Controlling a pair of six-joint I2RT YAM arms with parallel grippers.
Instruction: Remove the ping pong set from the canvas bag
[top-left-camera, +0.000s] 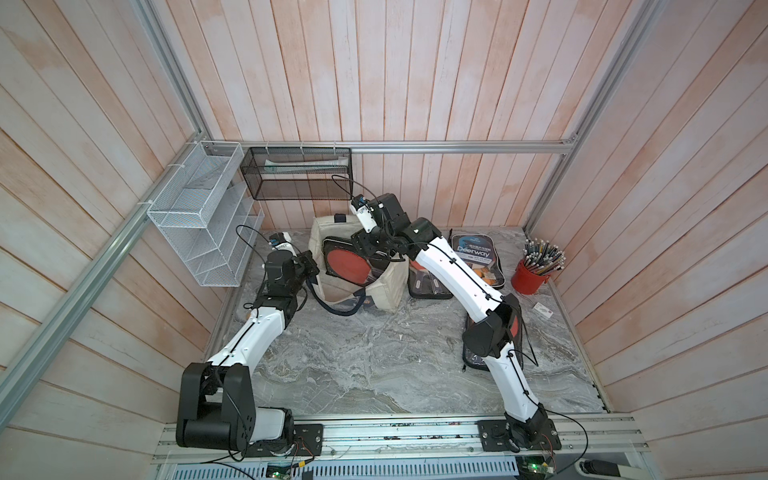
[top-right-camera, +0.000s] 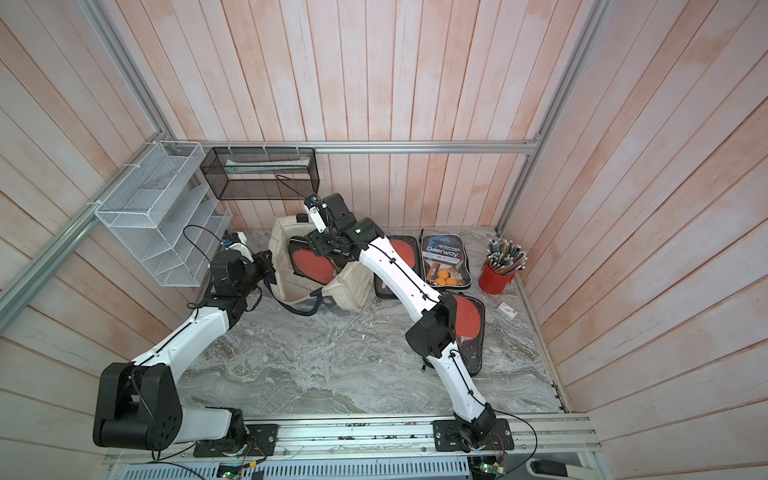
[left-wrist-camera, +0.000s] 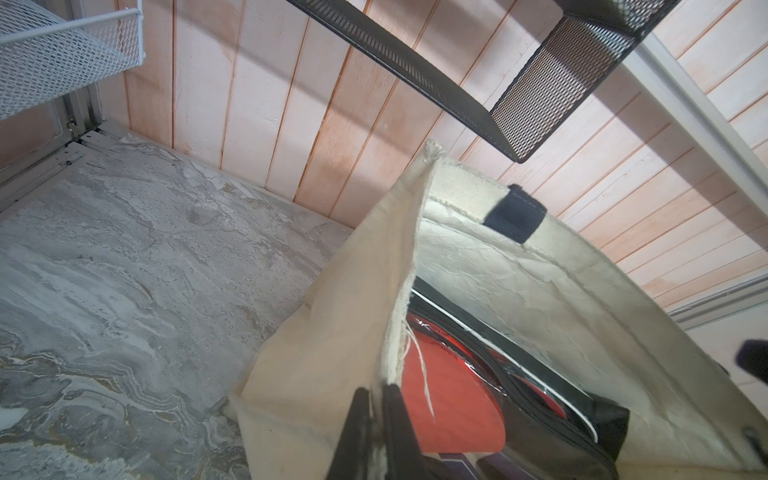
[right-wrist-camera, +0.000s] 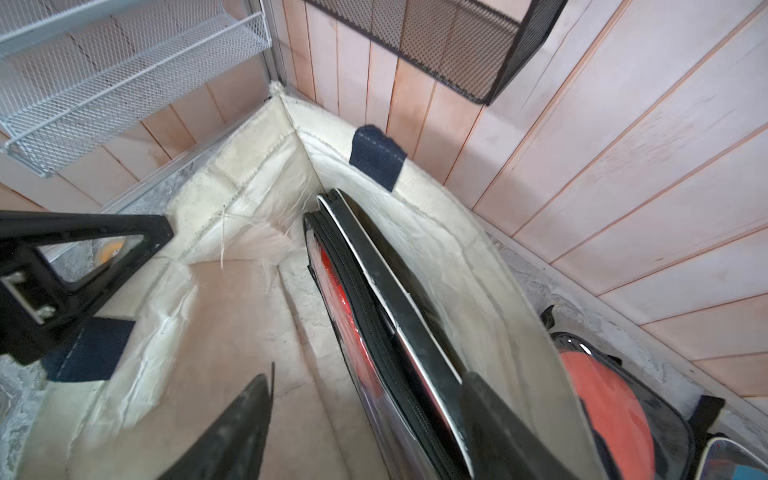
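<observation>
The cream canvas bag (top-left-camera: 393, 286) stands upright with its mouth open. Inside leans a ping pong set (top-left-camera: 346, 266), a dark zip case with a red paddle showing; the right wrist view has the set (right-wrist-camera: 360, 320) edge-on, against the bag's far wall. My left gripper is shut on the bag's side rim. Over the mouth, my right gripper has its fingers apart; the case's upper edge runs between them, close to the right-hand finger (right-wrist-camera: 500, 432). Whether that finger touches the case cannot be told.
Several more ping pong sets lie right of the bag, one the Deerway case (top-right-camera: 445, 261) with orange balls. A red pot (top-right-camera: 494, 280) of brushes stands beyond. A black mesh basket (top-left-camera: 297, 173) hangs above the bag, white wire shelves (top-left-camera: 209, 216) to its left. The front table is clear.
</observation>
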